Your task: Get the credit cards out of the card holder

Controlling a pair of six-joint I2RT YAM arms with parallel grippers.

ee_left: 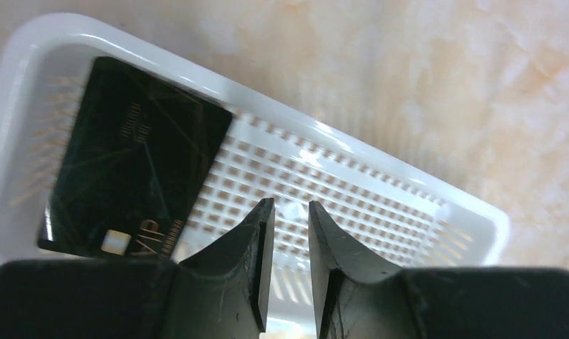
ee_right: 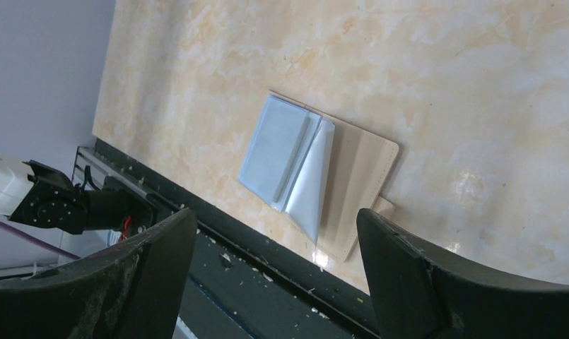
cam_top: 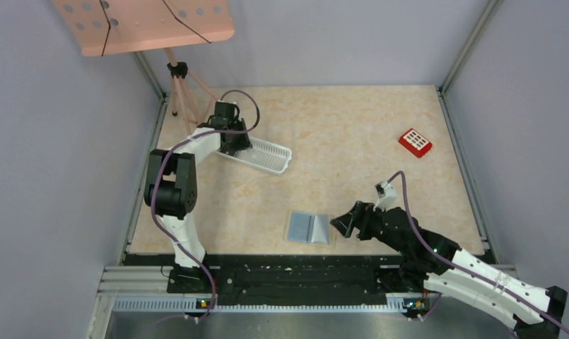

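Note:
An open card holder [ee_right: 359, 173], beige outside with clear bluish sleeves [ee_right: 274, 148], lies flat near the table's front edge. Beside it in the top view is my right gripper [cam_top: 341, 224]; in its wrist view the fingers [ee_right: 387, 240] stand wide apart with nothing between them. A black card [ee_left: 136, 159] lies in the left end of the white basket [ee_left: 401, 169]. Over that basket hangs my left gripper, its fingers a small gap apart and empty, to the right of the card. I see no separate card in the holder's sleeves.
A red block-like object with white squares [cam_top: 415, 143] sits at the right rear. A pink stand [cam_top: 186, 92] rises behind the basket at the back left. The middle of the table is clear.

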